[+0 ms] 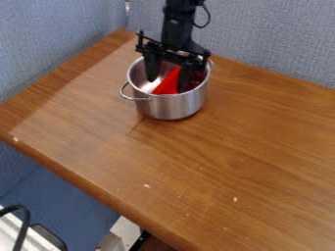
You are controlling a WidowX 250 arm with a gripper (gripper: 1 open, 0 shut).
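A steel pot (167, 104) with side handles stands on the wooden table toward the back. Inside it lies a red object (167, 85), partly hidden. My black gripper (174, 75) reaches down from above into the pot, its fingers at the red object. Whether they are closed on it is hard to see.
The table (210, 176) is clear in front and to the right of the pot. Blue-grey padded walls stand behind and to the left. A white item (14, 231) with a black cable sits off the table at the lower left.
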